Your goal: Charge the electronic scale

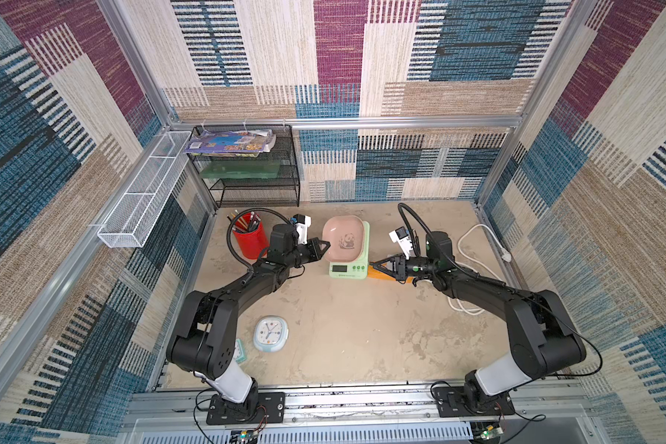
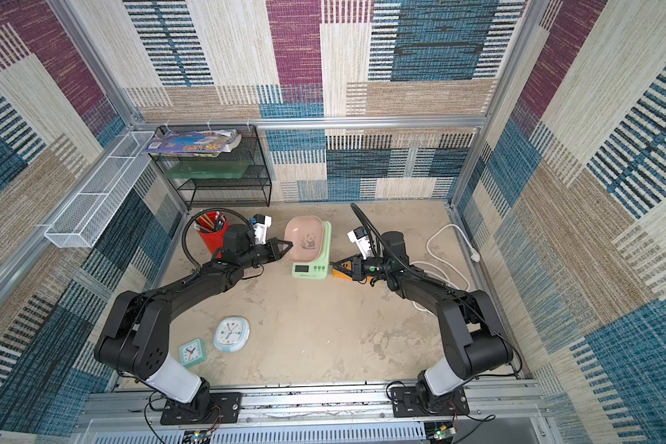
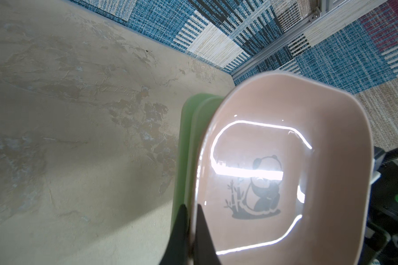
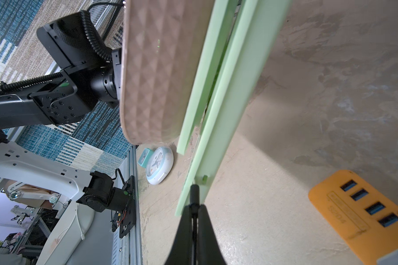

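Note:
The light-green electronic scale [image 1: 348, 270] carries a pink panda tray [image 1: 343, 238] at the back middle of the table. At the tray's left edge, my left gripper is shut, with the thin pink rim [image 3: 197, 176] between its fingers. In the right wrist view the green scale body [image 4: 234, 101] stands slanted, and a small slot [image 4: 204, 178] shows near its lower end. Just below that slot, my right gripper is shut on a thin black plug-like piece [image 4: 194, 193]. Whether its tip touches the scale cannot be told.
An orange USB hub [image 4: 362, 212] lies beside the scale, partly under the right arm. White cable [image 1: 470, 255] lies at the right. A red pen cup [image 1: 251, 240] and clocks [image 1: 271, 333] are on the left. The front middle is clear.

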